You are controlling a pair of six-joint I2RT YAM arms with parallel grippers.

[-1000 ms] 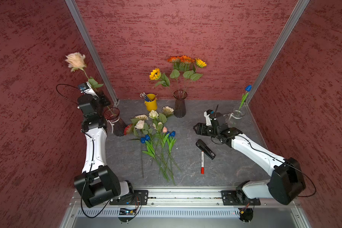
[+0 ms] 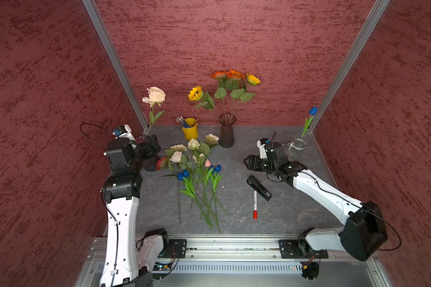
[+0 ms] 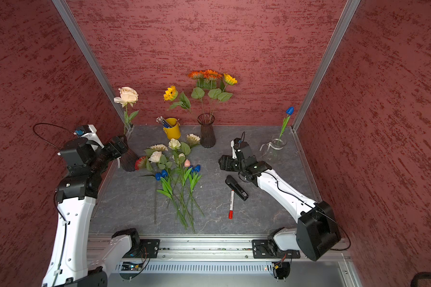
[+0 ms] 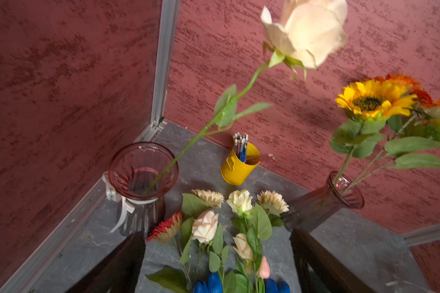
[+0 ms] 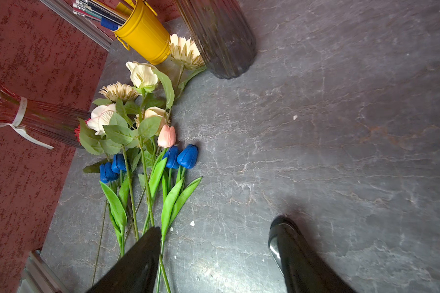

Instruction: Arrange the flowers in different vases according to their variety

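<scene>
In the left wrist view a cream rose (image 4: 308,36) leans out of the reddish vase with a white ribbon (image 4: 144,188). My left gripper (image 2: 153,146) is open over that vase, nothing between its fingers. Sunflowers (image 2: 195,93) and orange flowers (image 2: 235,74) stand in the dark ribbed vase (image 2: 227,136) at the back. One blue tulip (image 2: 312,111) is in the clear vase (image 2: 300,142) at the right. A mixed pile of roses (image 5: 142,75), a red flower (image 4: 165,227), beige daisies (image 5: 118,91), blue tulips (image 5: 187,156) and a pink tulip (image 5: 166,136) lies mid-table. My right gripper hangs open and empty.
A yellow bucket of pens (image 2: 190,129) stands at the back, left of the dark vase. A black stapler (image 2: 259,187) and a red-capped marker (image 2: 255,204) lie in front of the right gripper. The front right of the table is mostly bare.
The left gripper has moved right and nearer, away from the rose stem. The rose has swung from leaning left to leaning right, its stem in the ribboned vase. The right arm has barely moved.
</scene>
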